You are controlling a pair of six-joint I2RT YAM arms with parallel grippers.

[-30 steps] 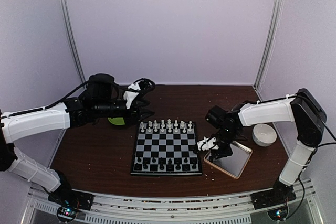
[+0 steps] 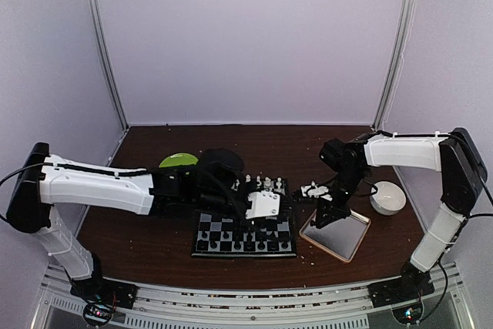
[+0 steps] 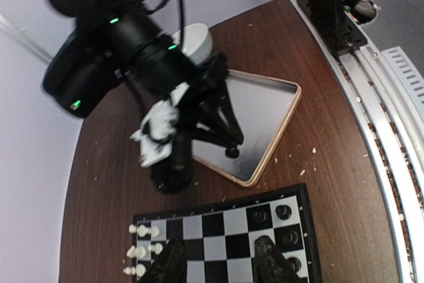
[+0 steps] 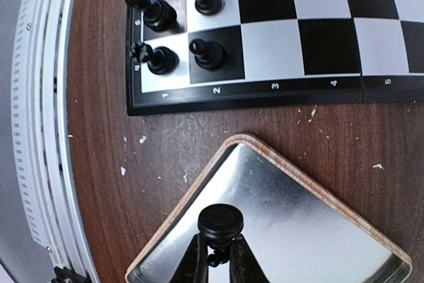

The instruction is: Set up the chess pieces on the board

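Note:
The black and silver chessboard (image 2: 202,225) lies mid-table under my left arm, which hides much of it. White pieces (image 3: 138,252) stand along its far side and black pieces (image 4: 207,54) along its near side. My right gripper is shut on a black chess piece (image 4: 220,222), whose round base faces the wrist camera; it hangs over the metal tray (image 4: 291,210). In the left wrist view that piece (image 3: 232,152) shows below the right fingers. Above the board my left gripper is open, its fingers apart with nothing between them.
The tray's wooden rim (image 2: 348,260) lies just right of the board, with a white bowl (image 2: 387,198) beyond it. A green plate (image 2: 179,159) sits behind my left arm. Small crumbs lie on the table between board and tray. The back table is clear apart from the green plate.
My left arm has swung right and toward the near side, from beyond the board's left back corner to over the board. The right gripper has shifted slightly right and away from the near edge.

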